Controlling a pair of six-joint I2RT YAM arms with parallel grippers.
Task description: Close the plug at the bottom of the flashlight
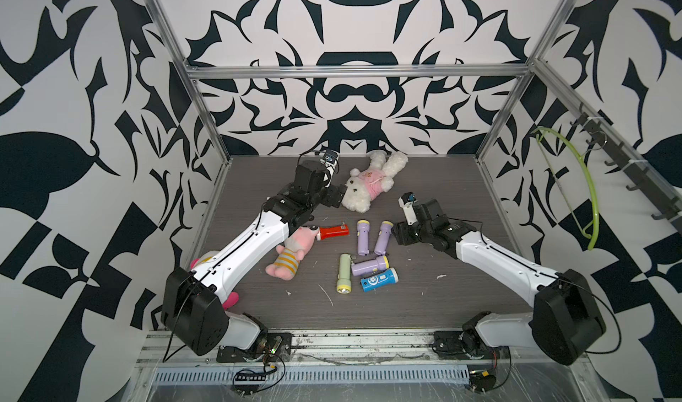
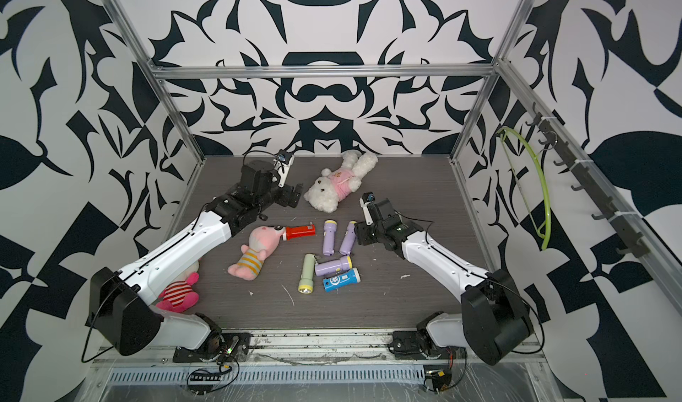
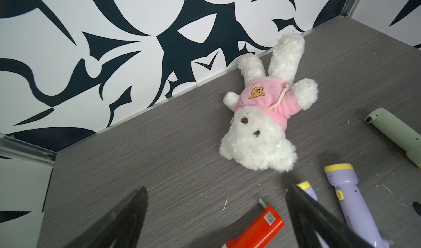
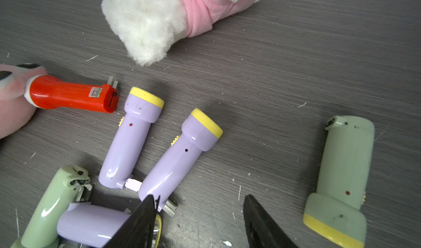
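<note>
The red flashlight (image 1: 334,231) lies beside the pink plush's head, its two metal prongs (image 4: 112,82) sticking out at the bottom end. Metal also shows at the bottoms of the two purple flashlights (image 4: 127,149) (image 4: 182,160). Another purple flashlight (image 1: 370,265) lies against a pale green flashlight (image 1: 344,274). A second green flashlight (image 4: 348,164) lies apart on the right. My left gripper is raised behind the red flashlight, fingers wide apart and empty. Right of the purple flashlights, my right gripper hovers with its fingers apart, nothing between them.
A white plush in a pink shirt (image 1: 371,181) lies at the back, and a pink plush (image 1: 292,252) at the left. The blue flashlight (image 1: 379,279) sits in front. Table behind the left gripper and at the far right is clear.
</note>
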